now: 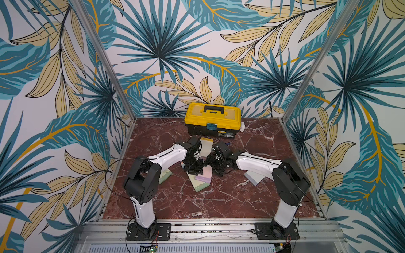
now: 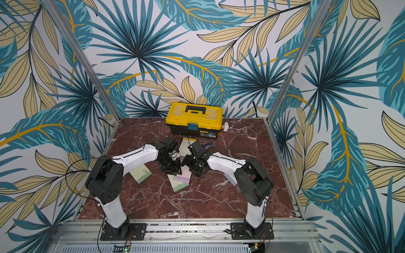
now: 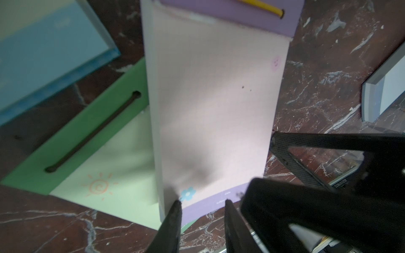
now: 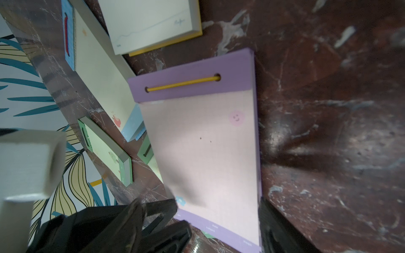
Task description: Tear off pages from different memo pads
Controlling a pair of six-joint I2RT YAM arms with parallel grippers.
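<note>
A pink memo pad with a purple binding strip and yellow cord (image 4: 211, 156) lies on a green pad (image 3: 101, 181) at the table's centre, its top page printed with a small smiley and a blue flower. My left gripper has its fingers apart at the pad's lower edge, by the blue flower; no page shows clearly held. My right gripper straddles the same pad from the right, fingers open and blurred near its edges. In the top views both grippers crowd over the pad and partly hide it.
A blue-edged pad (image 3: 54, 59), a yellow-backed pad (image 4: 151, 21), another green pad (image 2: 139, 172) and a grey pad (image 1: 255, 177) lie around the centre. A yellow toolbox (image 1: 213, 116) stands at the back. The front of the table is clear.
</note>
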